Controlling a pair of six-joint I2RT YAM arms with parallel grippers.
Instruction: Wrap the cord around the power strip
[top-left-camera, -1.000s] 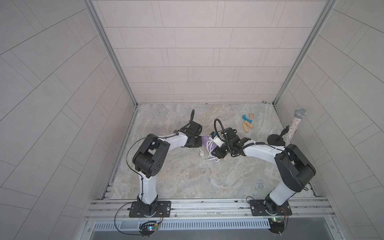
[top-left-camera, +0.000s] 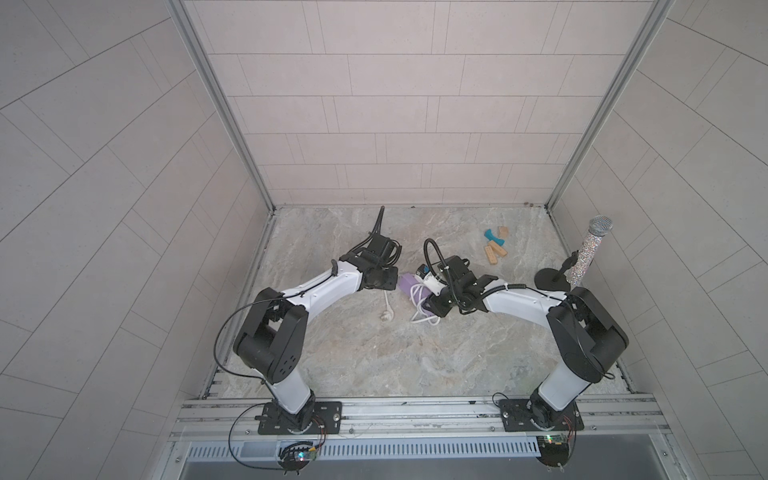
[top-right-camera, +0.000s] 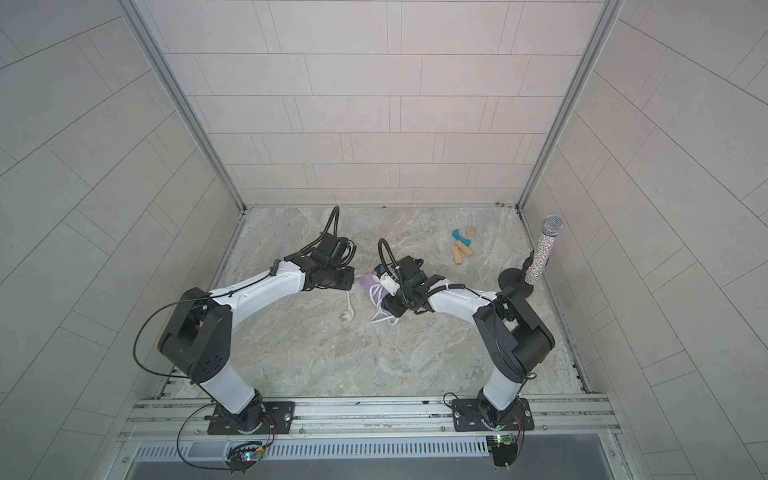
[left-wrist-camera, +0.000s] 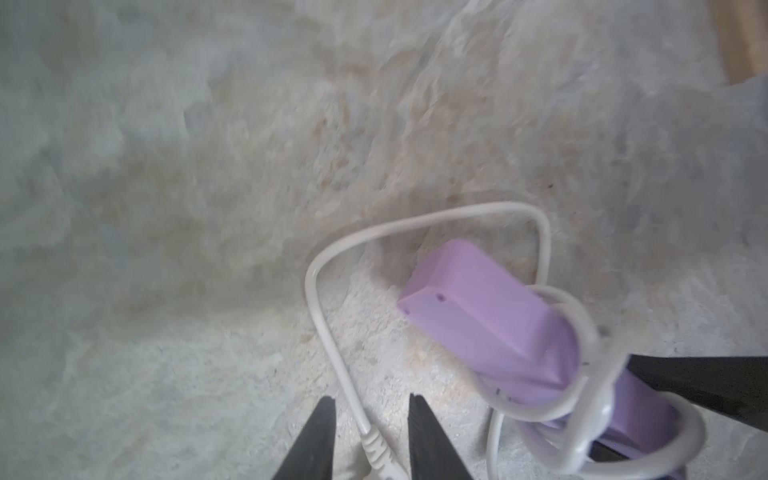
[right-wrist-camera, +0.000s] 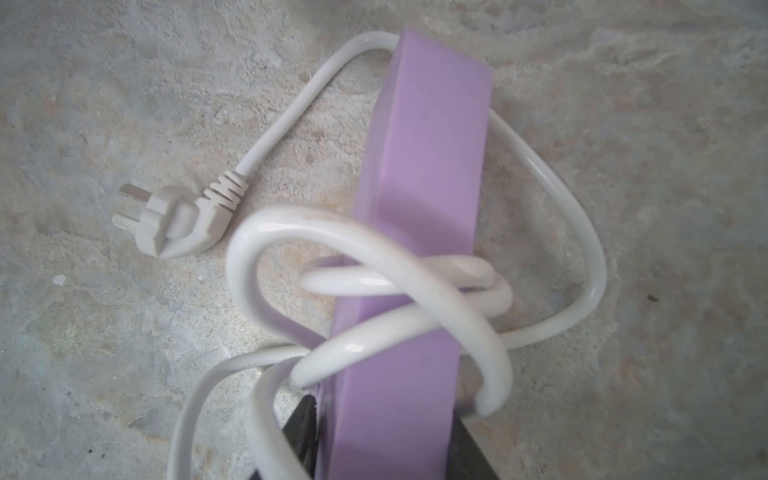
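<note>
The purple power strip (right-wrist-camera: 424, 152) is held tilted above the stone table, with several loops of white cord (right-wrist-camera: 360, 244) around and over its middle. My right gripper is shut on the strip at the looped part. The cord's free run arcs round the strip's far end to the plug (right-wrist-camera: 172, 220). My left gripper hangs just left of the strip, above the cord beside the plug, which is partly out of the left wrist view. Its fingers are part open, apparently holding nothing.
Wooden blocks (top-left-camera: 497, 249) and a blue dumbbell-shaped piece (top-left-camera: 493, 238) lie at the back right. A glittery microphone (top-left-camera: 586, 256) stands by the right wall, beside a black base (top-left-camera: 552, 280). The front of the table is clear.
My left arm has drawn back to the left and risen away from the strip; the plug now lies farther left. The right arm has barely moved.
</note>
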